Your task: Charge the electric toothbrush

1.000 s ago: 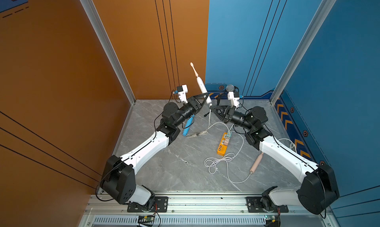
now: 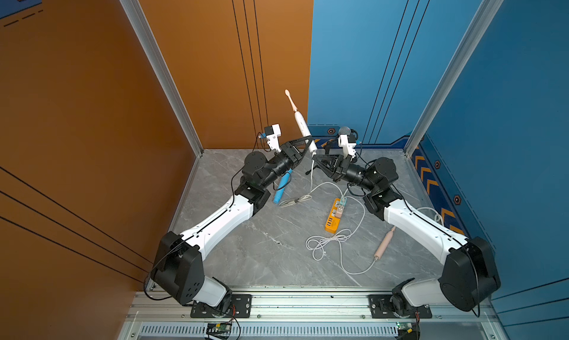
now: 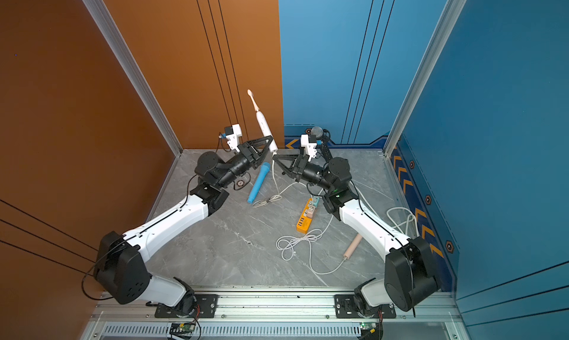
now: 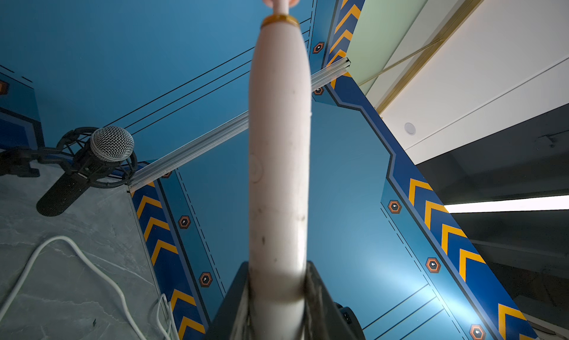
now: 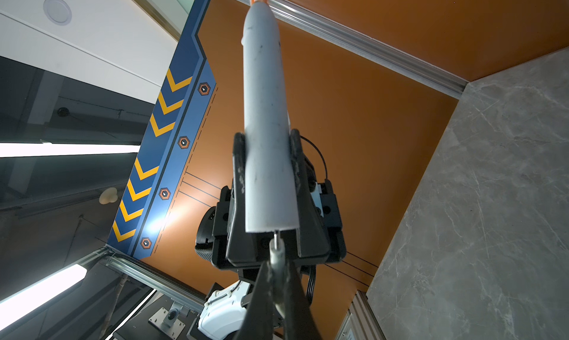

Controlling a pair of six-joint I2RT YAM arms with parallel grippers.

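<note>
A white electric toothbrush with a pink-necked head stands tilted upright in the air, my left gripper shut on its lower handle. Just below it, my right gripper is shut on a white charging cable plug, whose thin metal pin is at the bottom end of the handle; whether it is inside cannot be told. The cable hangs from there to the table, where an orange power strip holds adapters.
A blue cylinder lies on the grey table between the arms. A pink object with a coiled white cable lies at front right. A microphone stands at the back. The front left of the table is clear.
Both grippers and the toothbrush have risen slightly, with the right gripper moving a little leftward. Each gripper's hold looks the same.
</note>
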